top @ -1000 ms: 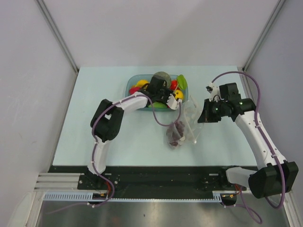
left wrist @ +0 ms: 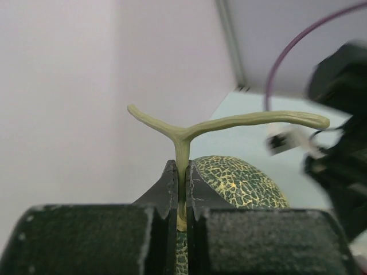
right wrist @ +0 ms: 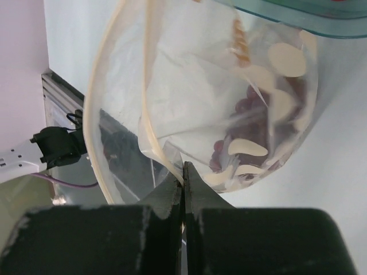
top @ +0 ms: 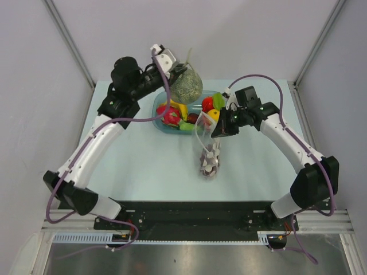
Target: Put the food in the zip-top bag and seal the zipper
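My left gripper (top: 182, 67) is high above the food bin, shut on the stem (left wrist: 182, 149) of a netted melon (top: 186, 86), which hangs beneath it. My right gripper (top: 218, 130) is shut on the rim of the clear zip bag (top: 204, 137), holding it up near the bin; the bag (right wrist: 166, 91) shows open in the right wrist view, with dark red grapes (right wrist: 246, 132) seen through its printed plastic.
The teal bin (top: 163, 127) holds bananas, a dragon fruit (top: 169, 114), red and yellow produce and green pieces, behind the bag. The table (top: 117, 166) is clear at left and at front right.
The left gripper has risen out of the bin with the melon and moved toward the upper left. The right gripper has moved left with the bag's rim, drawing the bag more upright.
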